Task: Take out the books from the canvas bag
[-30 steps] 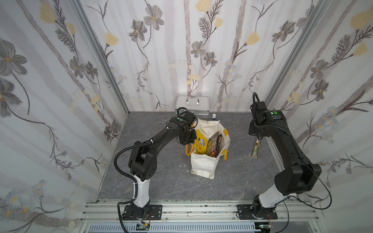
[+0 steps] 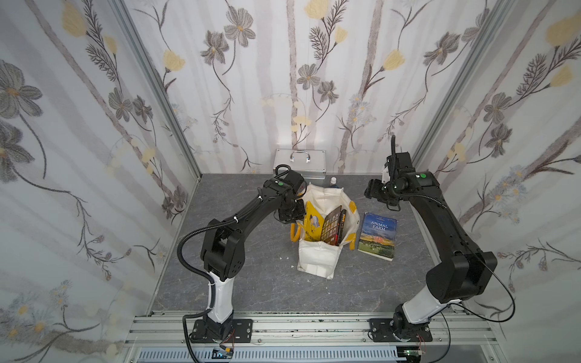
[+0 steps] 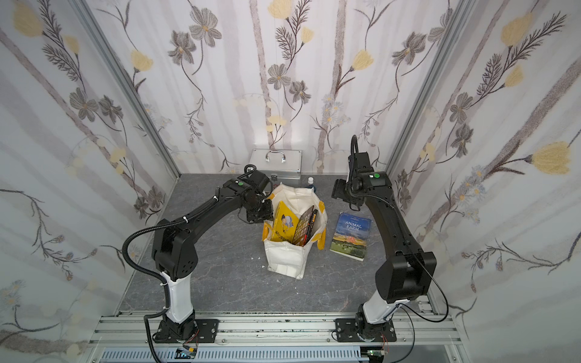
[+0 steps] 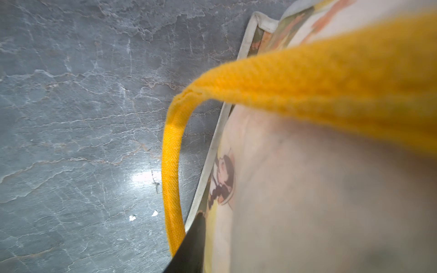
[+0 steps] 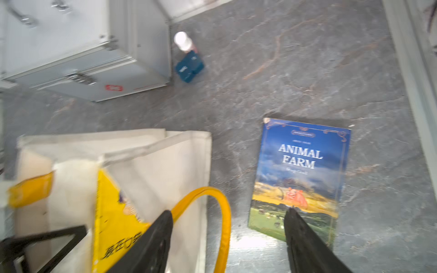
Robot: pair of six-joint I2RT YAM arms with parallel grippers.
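Observation:
The white canvas bag [image 2: 319, 257] stands mid-table with yellow handles, its mouth open upward. Inside it lean a yellow book [image 2: 313, 222], a brown patterned book [image 2: 331, 226] and a dark-spined book [image 2: 342, 227]. My left gripper [image 2: 297, 213] is at the bag's left rim; the left wrist view shows a yellow handle [image 4: 171, 173] and the bag wall close up, with one fingertip at the bottom, so how far its fingers stand apart is unclear. The blue "Animal Farm" book [image 5: 300, 177] lies flat to the right of the bag. Above it, my right gripper is open and empty.
A silver case [image 2: 300, 160] stands at the back wall. Near it are a small white-capped bottle [image 5: 183, 41] and a blue item [image 5: 189, 66]. Bare table lies left of the bag and in front of it.
The "Animal Farm" book went from hanging upright at my right gripper to lying flat on the table, released. My right arm swung slightly inward. The left arm barely moved.

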